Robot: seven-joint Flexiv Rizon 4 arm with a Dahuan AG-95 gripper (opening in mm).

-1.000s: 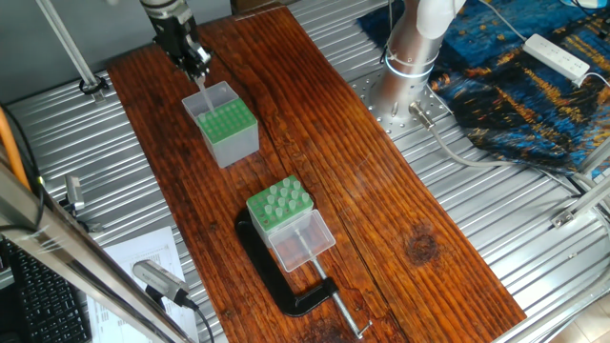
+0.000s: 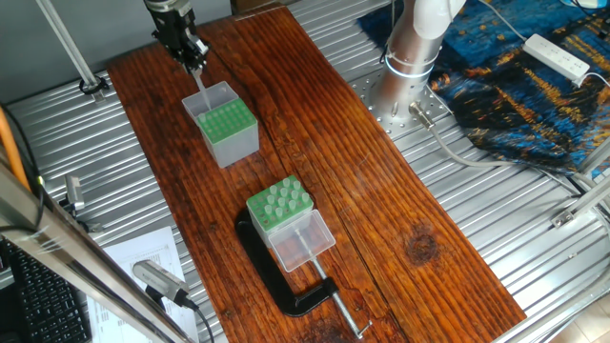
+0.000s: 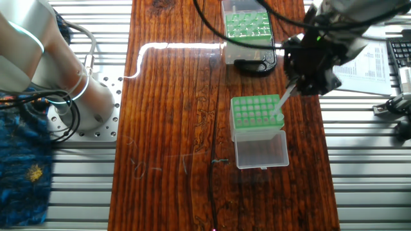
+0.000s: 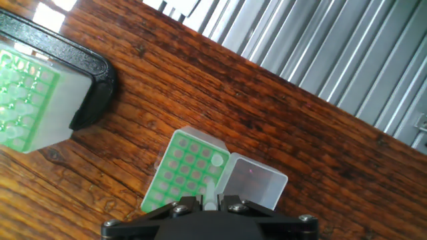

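My gripper (image 2: 198, 67) is shut on a translucent pipette tip (image 3: 286, 96), which slants down to the rack with the mostly empty green top (image 2: 227, 120). In exterior view 2 the tip's lower end is at a corner of that green grid (image 3: 257, 110); whether it sits in a hole I cannot tell. The wrist view shows the tip's pale body (image 4: 211, 194) between the dark fingers. One round white tip head (image 4: 217, 160) stands in the grid near the lid side. A second rack (image 2: 280, 203) holds several tips.
The near rack's clear lid (image 4: 257, 181) hangs open beside it. A black clamp (image 2: 276, 276) stands against the second rack, its screw bar reaching out past that rack's open lid (image 2: 303, 240). Bare wood (image 2: 372, 210) lies free on the robot base's side.
Over the last second my gripper has shifted slightly upward in exterior view 1, with the tip in its fingers. Both racks and the clamp stay where they were.
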